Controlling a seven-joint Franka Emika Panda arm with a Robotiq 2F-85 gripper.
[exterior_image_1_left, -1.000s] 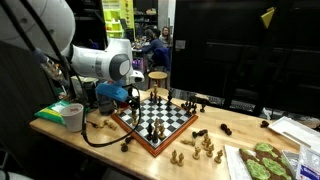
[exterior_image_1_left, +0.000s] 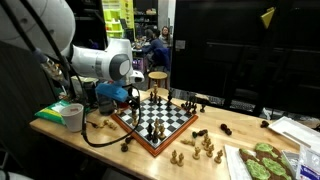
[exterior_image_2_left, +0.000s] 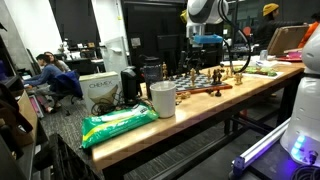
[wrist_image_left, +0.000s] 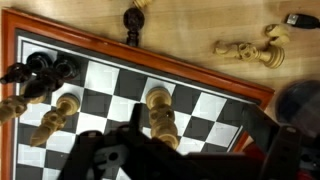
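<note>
My open gripper hangs over the near part of a chessboard (wrist_image_left: 205, 70) with a reddish-brown border. In the wrist view, a light wooden chess piece (wrist_image_left: 161, 115) stands between the spread fingers, closer to the left one and touching neither as far as shows. Left of it on the board are light pieces (wrist_image_left: 53, 120) and dark pieces (wrist_image_left: 64, 68). Outside the border lie a dark and light piece (wrist_image_left: 134, 22) and a light piece lying on its side (wrist_image_left: 243, 50). In exterior view 1 the chessboard (exterior_image_1_left: 172, 117) carries several pieces, and the arm's end partly covers its left side.
Several loose light pieces (exterior_image_1_left: 208, 145) are on the table right of the board. A white cup (exterior_image_1_left: 72, 117) stands at the left, and a tray with green-topped items (exterior_image_1_left: 262, 165) at the right. The wooden table (exterior_image_1_left: 240, 135) has bare room right of the board.
</note>
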